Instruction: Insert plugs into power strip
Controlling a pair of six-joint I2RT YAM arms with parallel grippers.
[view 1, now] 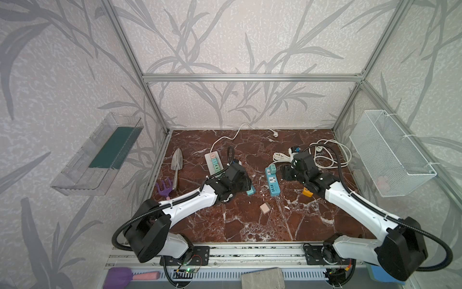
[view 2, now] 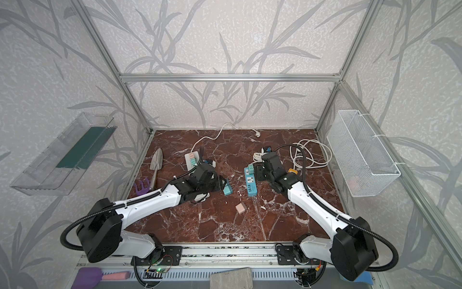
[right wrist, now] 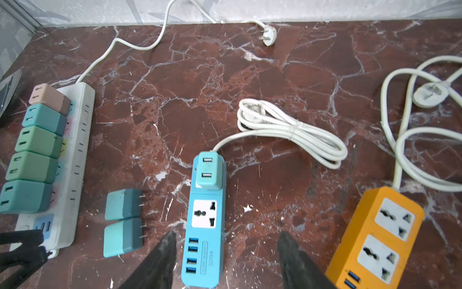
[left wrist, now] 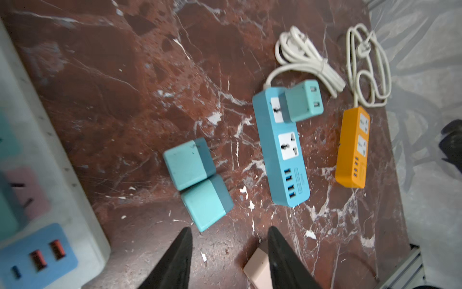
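A blue power strip (right wrist: 202,240) lies in the middle, one teal plug (right wrist: 209,168) in its far socket. Two loose teal plugs (left wrist: 207,202) (left wrist: 188,163) lie on their sides left of it, prongs showing. A white strip (right wrist: 72,178) at the left carries a row of coloured plugs. An orange strip (right wrist: 370,240) lies at the right. A beige plug (left wrist: 259,267) lies nearer the front. My left gripper hovers over the loose plugs' side, fingers apart, empty. My right gripper hovers above the blue strip, fingers apart, empty.
Coiled white cables (right wrist: 308,139) lie behind the strips. A trowel (view 1: 177,161) and purple fork (view 1: 163,187) lie at the far left. A wire basket hangs on the right side wall, a see-through tray on the left. The back middle of the table is fairly clear.
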